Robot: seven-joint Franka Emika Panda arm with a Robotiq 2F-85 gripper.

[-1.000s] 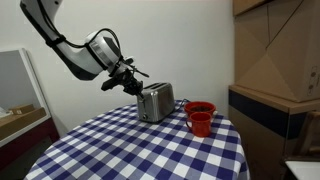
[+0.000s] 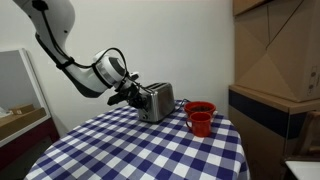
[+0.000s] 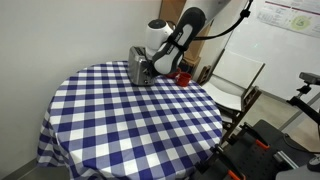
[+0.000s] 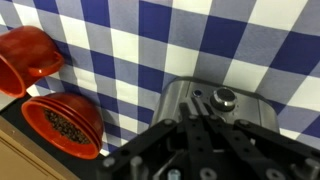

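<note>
A silver toaster [image 2: 158, 106] stands upright on the checked table, and my gripper [image 2: 140, 98] is down at its near-left end. In the wrist view the toaster's metal body [image 4: 185, 92] is partly hidden behind my gripper. The fingers are shut, with nothing visible between them. Just beside the fingertips is a round dark knob or lever [image 4: 224, 98] on the toaster; whether they touch it I cannot tell. From the other side, the arm covers part of the toaster [image 3: 138, 72].
A red mug [image 2: 201, 125] and a red bowl [image 2: 201, 106] stand beside the toaster. Small dark pieces lie in the bowl [image 4: 38, 118]. The blue-and-white checked tablecloth [image 3: 120, 125] is bare across the front. A wooden cabinet [image 2: 270, 60] rises at the right.
My gripper has moved lower along the toaster's end over the last second. The toaster, mug and bowl look unmoved.
</note>
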